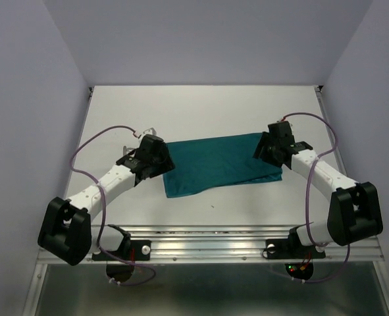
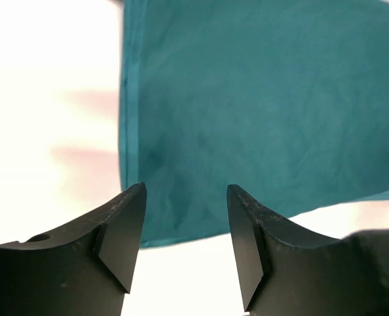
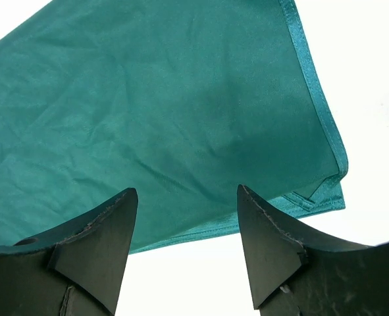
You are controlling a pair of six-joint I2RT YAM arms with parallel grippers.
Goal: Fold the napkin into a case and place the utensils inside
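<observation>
A teal napkin (image 1: 217, 161) lies folded into a long strip across the middle of the table, its near edge uneven. In the left wrist view its left end (image 2: 174, 151) spreads beyond the fingertips. My left gripper (image 1: 170, 164) hangs over that left end, its fingers part open with nothing between them. Over the right end is my right gripper (image 1: 259, 153), also standing apart and empty; in the right wrist view a lower layer (image 3: 312, 201) peeks out under the napkin's near right corner. Something pale and small, perhaps the utensils (image 1: 126, 150), shows partly behind the left arm.
White table (image 1: 201, 108) stays clear behind the napkin and in front of it. Grey walls (image 1: 23, 131) rise at both sides and the back. A metal rail (image 1: 207, 234) runs along the front edge.
</observation>
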